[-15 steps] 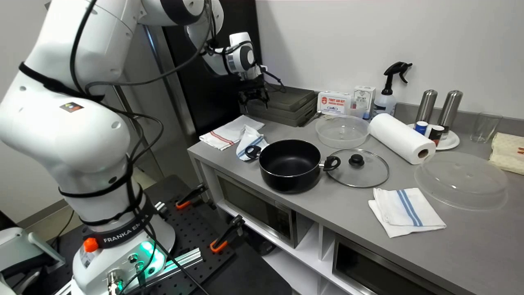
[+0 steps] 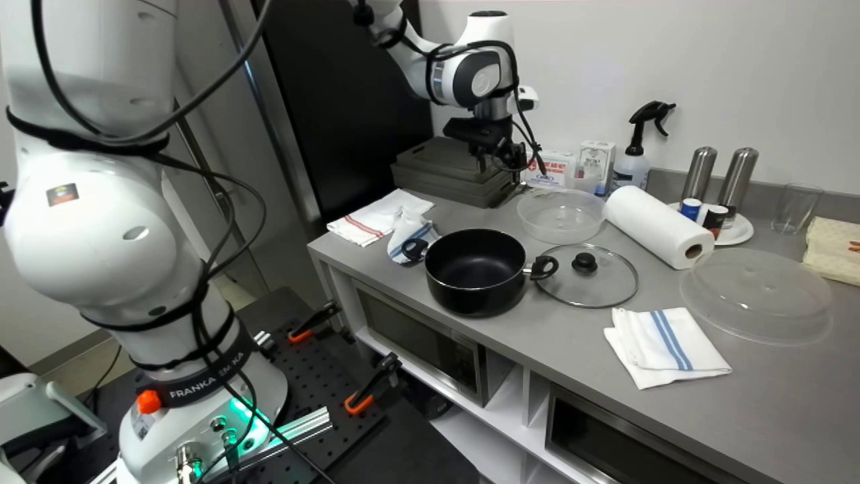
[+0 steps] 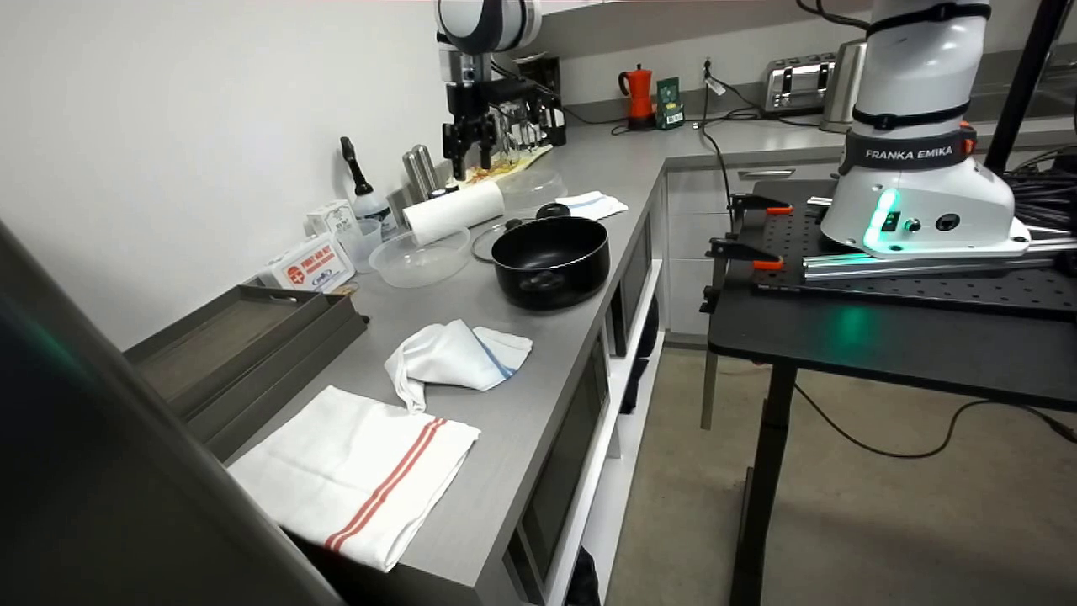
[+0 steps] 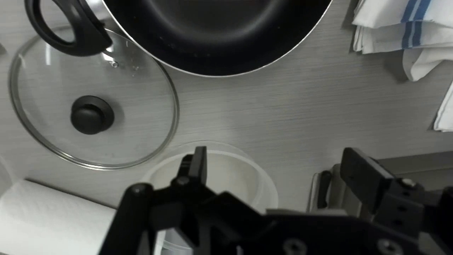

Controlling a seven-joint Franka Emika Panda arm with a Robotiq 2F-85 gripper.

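My gripper is open above the counter, its two fingers wide apart with nothing between them. In exterior view 1 the gripper [image 2: 501, 165] hangs in front of the grey stacked trays [image 2: 451, 165] and the first aid box. A black two-handled pot [image 2: 476, 270] stands uncovered and looks empty. Its glass lid [image 2: 609, 282] with a black knob lies flat beside it, under one handle's edge. Below the gripper in the wrist view, a clear plastic bowl [image 4: 265, 187] is partly hidden by the left finger.
A paper towel roll [image 2: 657, 226] lies on its side near the bowl. Folded cloths lie around: a red-striped towel [image 3: 353, 475], a crumpled blue-striped one [image 3: 454, 358] and another [image 2: 669, 347] at the front right. A spray bottle [image 2: 633, 168] and metal shakers [image 2: 735, 181] stand along the wall.
The arm has swung right in exterior view 1, carrying the gripper from the trays' left side to their right end. Objects on the counter look unmoved.
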